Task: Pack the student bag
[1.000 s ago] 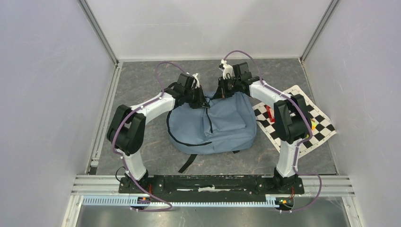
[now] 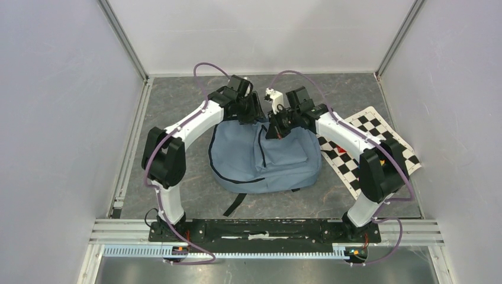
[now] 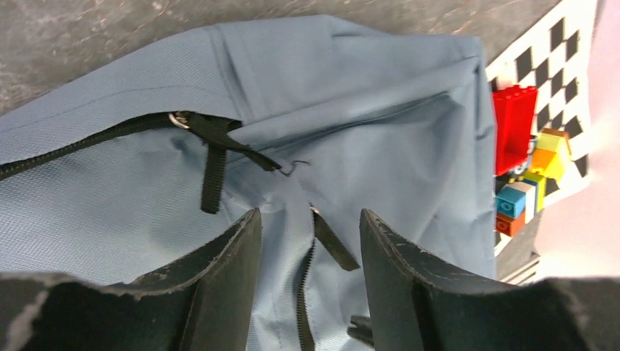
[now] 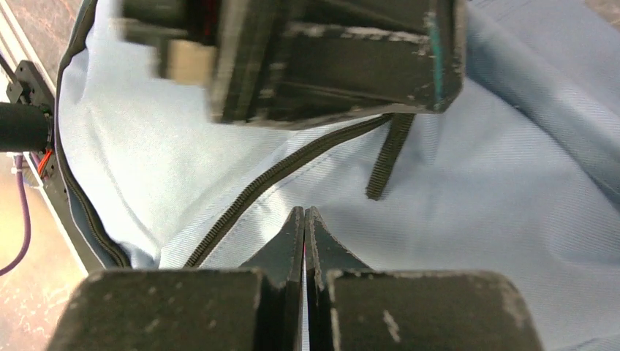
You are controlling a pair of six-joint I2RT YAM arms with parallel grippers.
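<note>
A blue-grey student bag [image 2: 237, 154] lies flat in the middle of the table. Its front pocket zipper [image 3: 302, 292] runs along the fabric, and a black pull tab [image 3: 335, 243] lies at its upper end. A second black strap tab [image 3: 213, 175] sits by the upper zipper. Over the bag's top edge my left gripper is parted, with fabric showing between its fingers. My right gripper is shut above the pocket, nothing visible between its tips. In the right wrist view a black zipper tab [image 4: 391, 155] hangs beyond it, partly under the left gripper's dark body.
To the right a black-and-white checkered board [image 2: 370, 127] lies on the table, partly under the right arm. A red tray [image 3: 515, 121] and several coloured blocks [image 3: 545, 157] rest on it. The two grippers are close together. Grey table is free at the left.
My left gripper was near the pocket zipper's top and is now further up and slightly right. My right gripper has come down and left over the pocket. The bag stays put.
</note>
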